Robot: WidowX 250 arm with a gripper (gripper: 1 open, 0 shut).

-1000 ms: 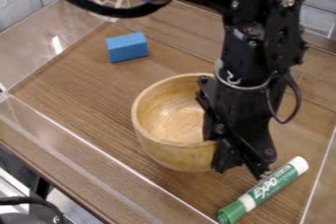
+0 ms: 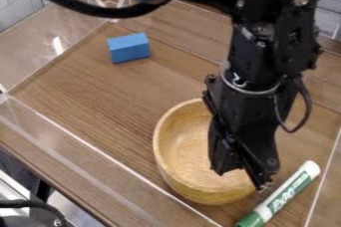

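My black gripper (image 2: 240, 156) points down over the right part of a light wooden bowl (image 2: 180, 156), which rests on the wooden table near the front. The gripper hides part of the bowl; whether anything is between its fingertips is hard to see. A green and white Expo marker (image 2: 280, 193) lies just right of the bowl at the front right.
A blue block (image 2: 128, 48) lies at the back left of the table. The middle and left of the table (image 2: 94, 102) are otherwise clear. Clear side walls and cables border the left and front edges.
The bowl, tilted and higher earlier, now sits flatter and a little to the right. My gripper has shifted slightly, and the marker appears nudged slightly rightward.
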